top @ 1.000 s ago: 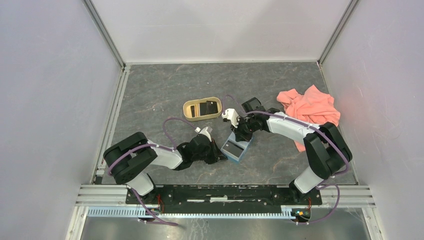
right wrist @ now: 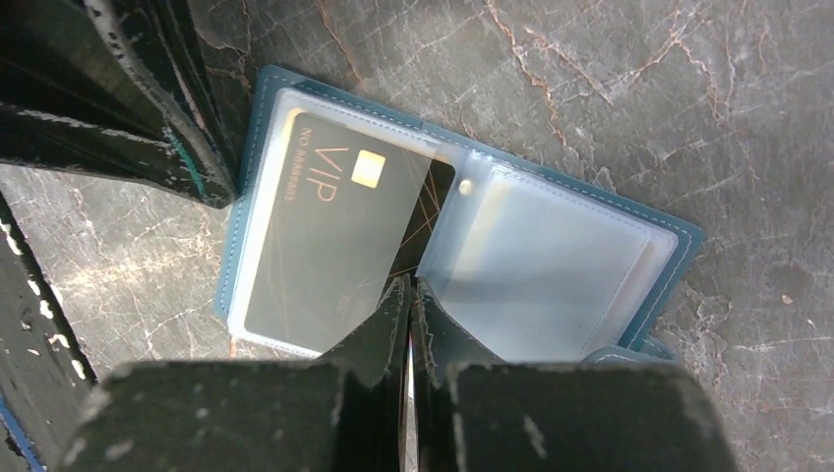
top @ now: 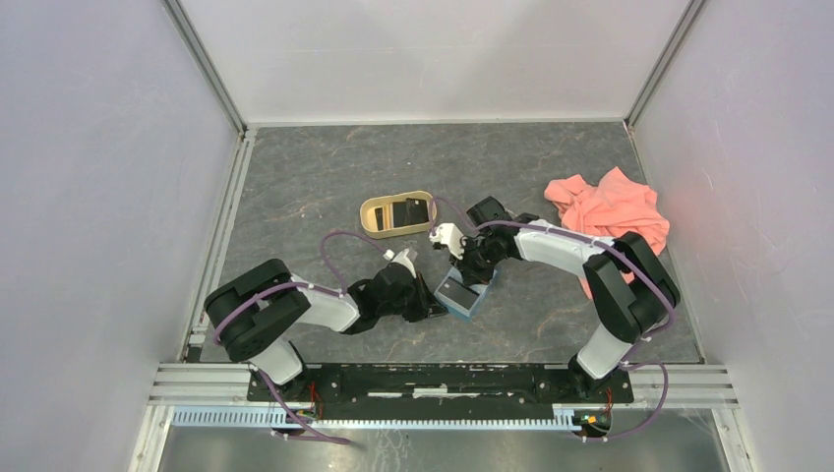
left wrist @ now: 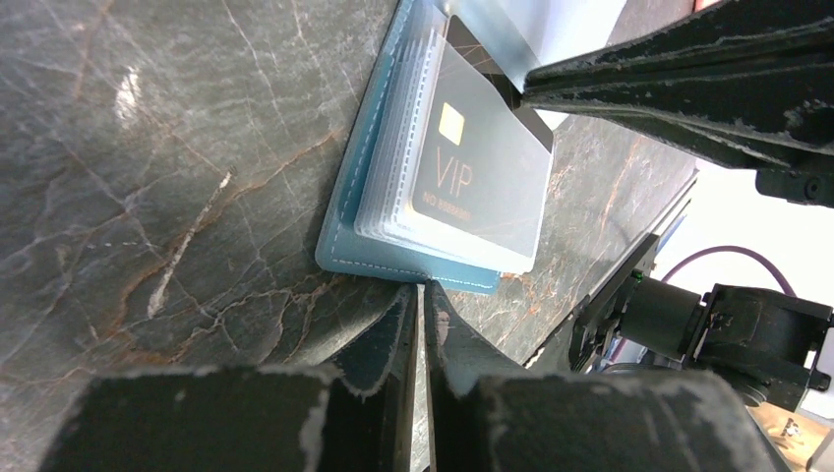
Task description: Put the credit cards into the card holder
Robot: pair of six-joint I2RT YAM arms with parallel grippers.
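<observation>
The blue card holder (top: pixel 457 295) (left wrist: pixel 344 211) (right wrist: pixel 679 246) lies open on the table, clear sleeves showing. A dark, gold-lined VIP card (left wrist: pixel 472 167) (right wrist: pixel 325 236) lies in one sleeve, with one edge sticking out. My left gripper (top: pixel 435 311) is shut on the holder's edge. My right gripper (top: pixel 470 277) is shut, its tips down at the middle of the holder by the dark card; nothing clearly shows between its fingers.
A tan tray (top: pixel 379 230) with dark and gold cards sits behind the grippers. A crumpled pink cloth (top: pixel 610 206) lies at the right. The back and left of the grey table (top: pixel 305 167) are clear.
My right arm has moved slightly to the left and toward the front over the holder. The left arm and the holder look unchanged.
</observation>
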